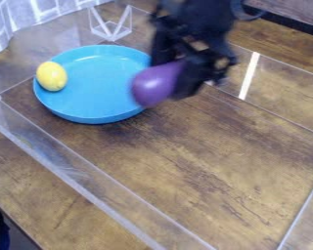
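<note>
A blurred dark gripper (179,68) hangs over the right side of a blue plate (87,98), shut on a purple, rounded object (153,85). The purple object is held above the plate's right part. A yellow, egg-shaped object (51,75) rests at the left side of the plate.
Clear acrylic edges (87,186) cross the wooden table (199,176). A small clear stand (110,21) is behind the plate, and a white cloth (3,20) lies at the top left. The front and right of the table are clear.
</note>
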